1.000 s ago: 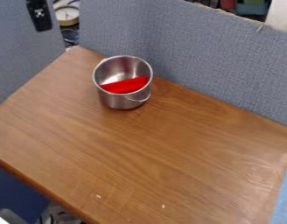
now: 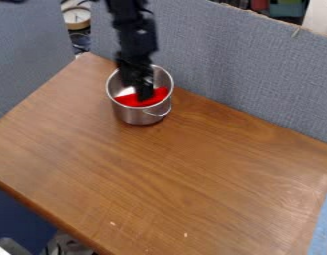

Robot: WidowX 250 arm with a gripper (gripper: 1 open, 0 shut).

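Observation:
A steel pot [image 2: 137, 114] with side handles stands at the upper left of the wooden table, with a red object [image 2: 157, 97] inside it. My black gripper [image 2: 140, 88] reaches down from the top into the pot, over the red object and hiding part of it. The arm is blurred; by its fingertips I cannot make out whether anything lies between them.
The bare tabletop [image 2: 193, 179] is clear to the front and right. Grey padded walls [image 2: 246, 70] rise behind and to the left. A blue strip [image 2: 322, 224] lies at the right edge.
My gripper has come down into the pot. The pot shows no visible movement.

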